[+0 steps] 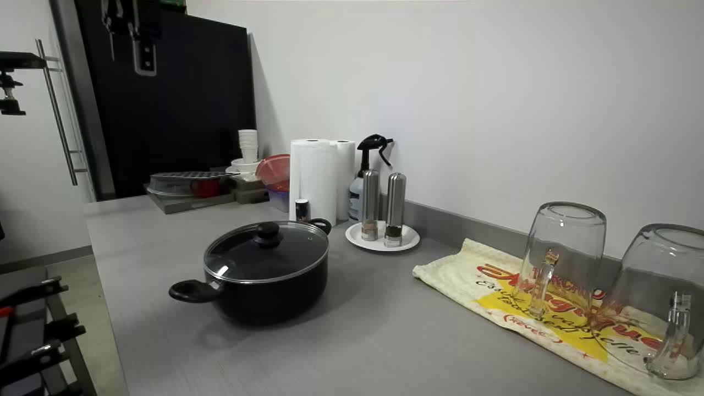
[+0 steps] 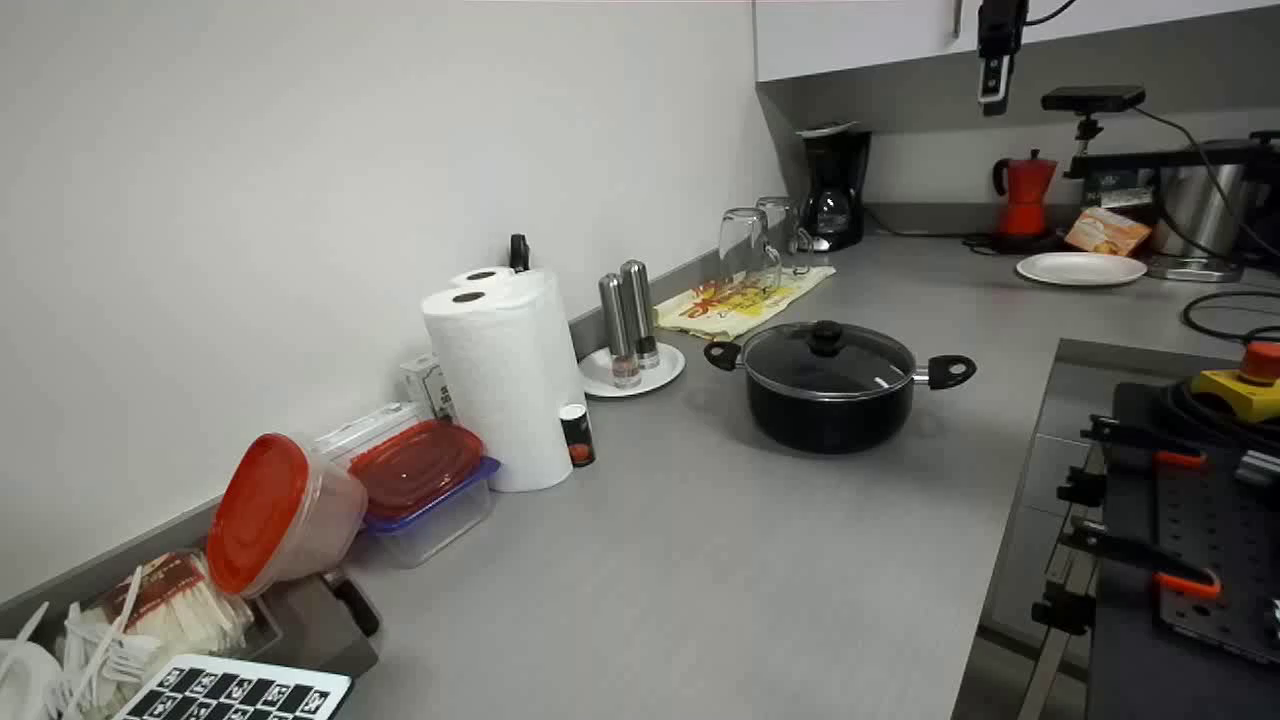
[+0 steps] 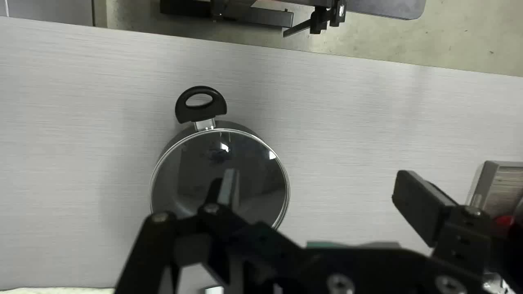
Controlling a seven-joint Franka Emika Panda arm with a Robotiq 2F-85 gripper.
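Note:
A black pot with a glass lid stands on the grey counter, its lid seated on the rim and a black knob on top. In exterior view 2 the same pot is right of centre, one handle towards the counter's front edge. High above the counter hangs my gripper, its fingers spread wide with nothing between them. From the wrist view, one finger covers part of the pot lid; the other is over bare counter. Only the tip of the gripper shows at the top of both exterior views.
Two steel mills stand on a white plate by paper towel rolls. Upturned glass mugs rest on a printed towel. Plastic containers line the wall. The counter's middle in front of the pot is clear.

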